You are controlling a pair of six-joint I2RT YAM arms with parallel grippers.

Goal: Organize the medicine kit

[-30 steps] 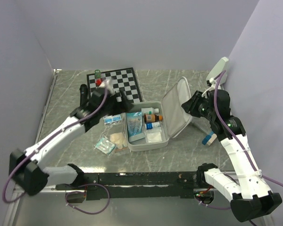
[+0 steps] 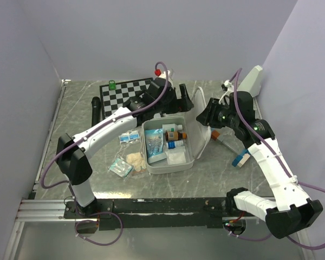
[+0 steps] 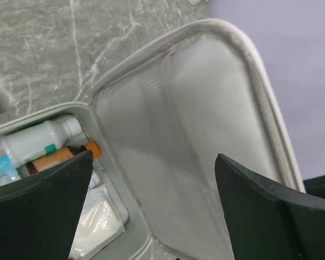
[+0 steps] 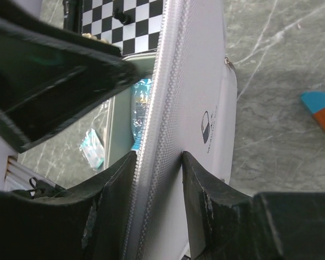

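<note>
The medicine kit (image 2: pixel 167 167) holds bottles and packets: a white bottle (image 3: pixel 35 141), an amber bottle (image 3: pixel 54 158), a blue pack (image 2: pixel 154 143). Its lid (image 3: pixel 184 130) stands nearly upright along the right side. My right gripper (image 2: pixel 208 116) has its fingers on the lid's edge, one either side in the right wrist view. My left gripper (image 2: pixel 181 100) is open above the kit, by the lid's inner side, with nothing between its fingers.
Loose packets (image 2: pixel 121 167) and gloves (image 2: pixel 135 161) lie left of the kit. A checkered board (image 2: pixel 116 99) lies behind; a blue-and-orange object (image 4: pixel 319 107) sits to the right.
My left gripper has swept rightward from the board to above the kit. My right gripper has moved leftward, and the lid has risen more upright with it.
</note>
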